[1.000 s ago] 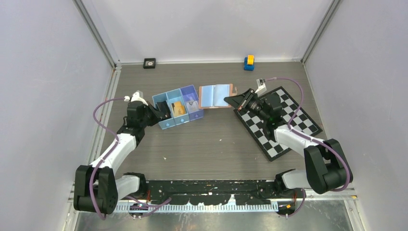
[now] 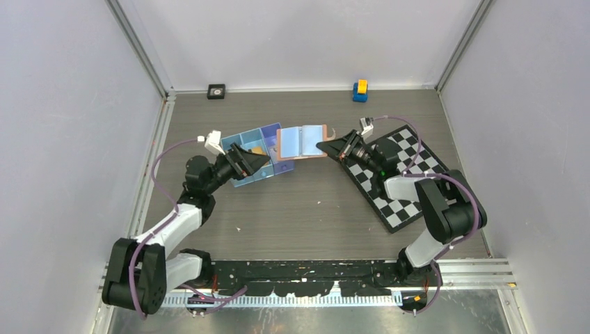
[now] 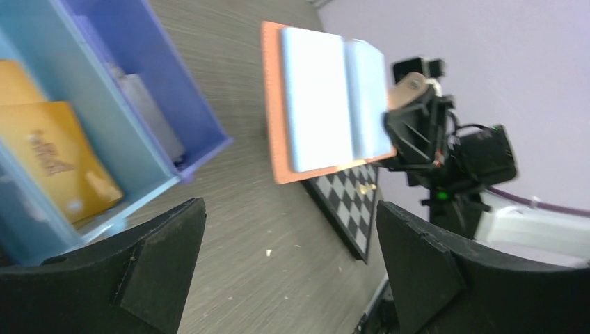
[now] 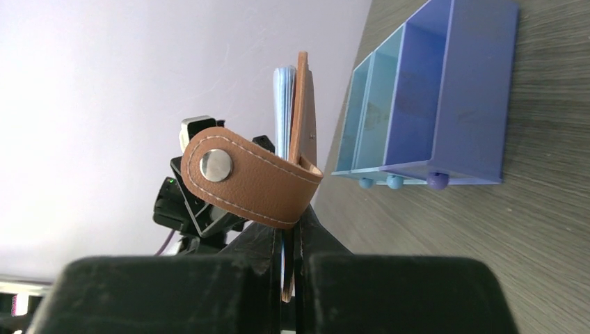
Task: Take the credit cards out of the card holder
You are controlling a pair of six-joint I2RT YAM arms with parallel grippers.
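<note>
A brown leather card holder (image 2: 301,142) hangs open above the table, its blue-white sleeve pages (image 3: 318,99) spread. My right gripper is shut on its edge, beside the strap with a metal snap (image 4: 216,165). My left gripper (image 2: 259,161) is open over the right part of the bins, with nothing between its fingers; the card holder is ahead of it, apart. Below lie the joined blue and purple bins (image 2: 284,167). Yellow cards (image 3: 62,160) lie in a blue bin, and a greyish card (image 3: 149,115) in the purple one.
A checkered board (image 2: 396,209) lies under the right arm. At the back are a small black box (image 2: 216,91) and a blue-yellow toy (image 2: 360,91). The table's middle front is clear.
My left gripper has opened and moved right from the leftmost bin, toward the card holder. The right gripper has shifted slightly left with the holder, whose left edge now overlaps the purple bin.
</note>
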